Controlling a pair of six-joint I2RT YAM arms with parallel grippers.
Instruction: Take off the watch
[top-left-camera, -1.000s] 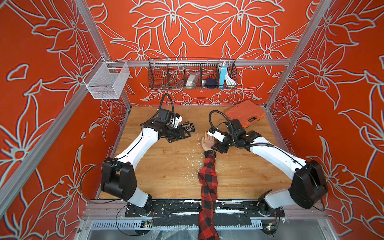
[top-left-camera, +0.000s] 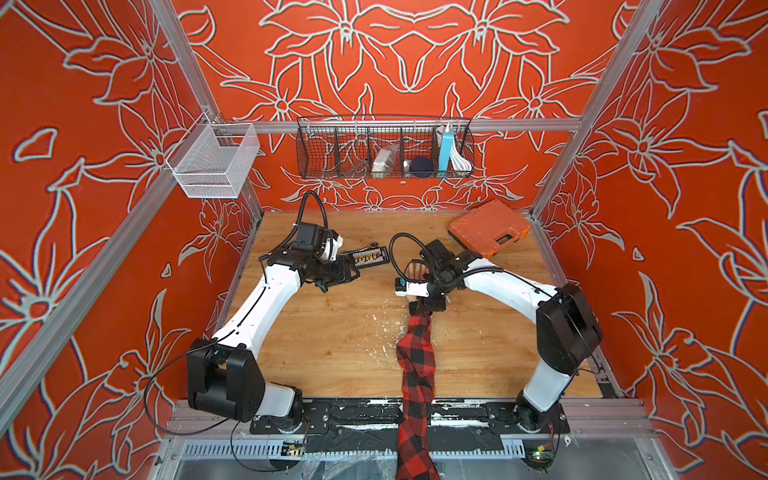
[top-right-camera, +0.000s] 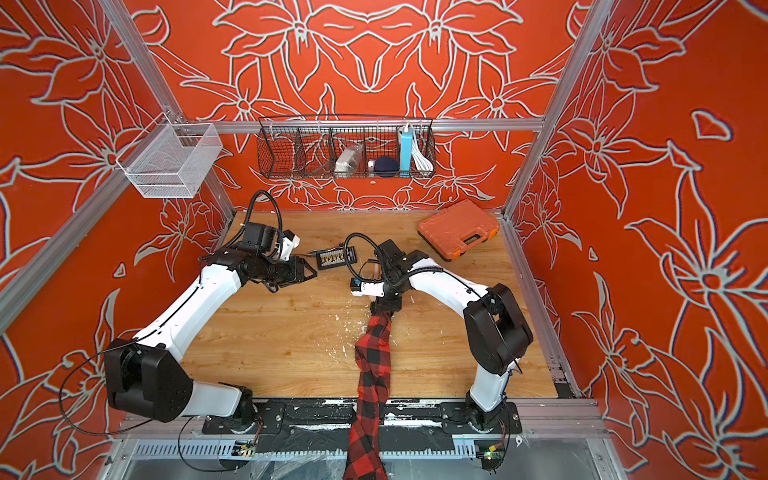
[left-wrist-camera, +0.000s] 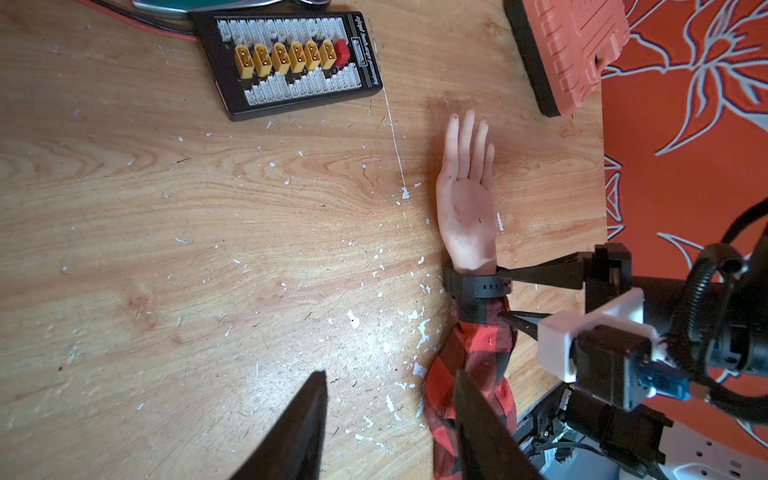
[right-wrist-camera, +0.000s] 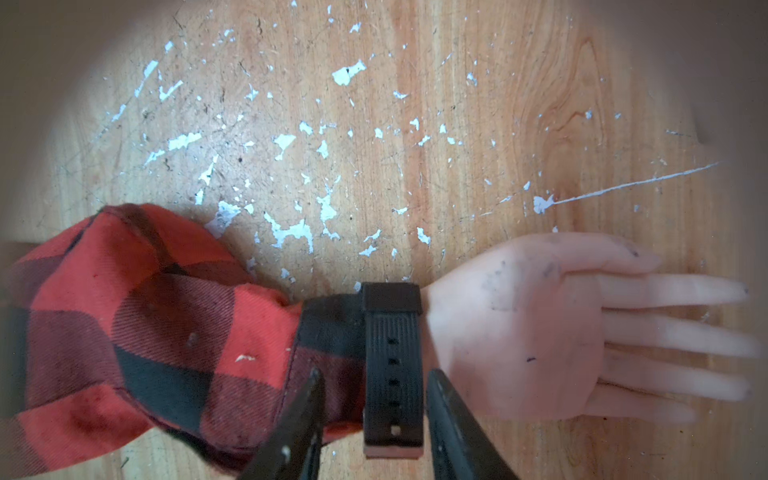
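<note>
A black watch strap (right-wrist-camera: 393, 364) with a row of holes and a black keeper circles the wrist of an upturned model hand (right-wrist-camera: 516, 336), at the edge of the plaid sleeve (right-wrist-camera: 184, 344). My right gripper is open, a finger on each side of the strap's lower end, with a gap on the sleeve side and the other finger close to the strap. From the left wrist view, its fingers reach in from the right at the watch (left-wrist-camera: 484, 286). The watch face is hidden beneath the wrist. My left gripper stands open and empty, off to the left.
A black connector board (left-wrist-camera: 292, 60) lies behind, and an orange case (top-left-camera: 489, 226) sits at the back right. A wire basket (top-left-camera: 384, 152) hangs on the back wall. Bare table lies left of the forearm.
The right arm has swung left, bringing its gripper from beside the hand to over the wrist. My left arm has drawn back to the left. The model arm stays put.
</note>
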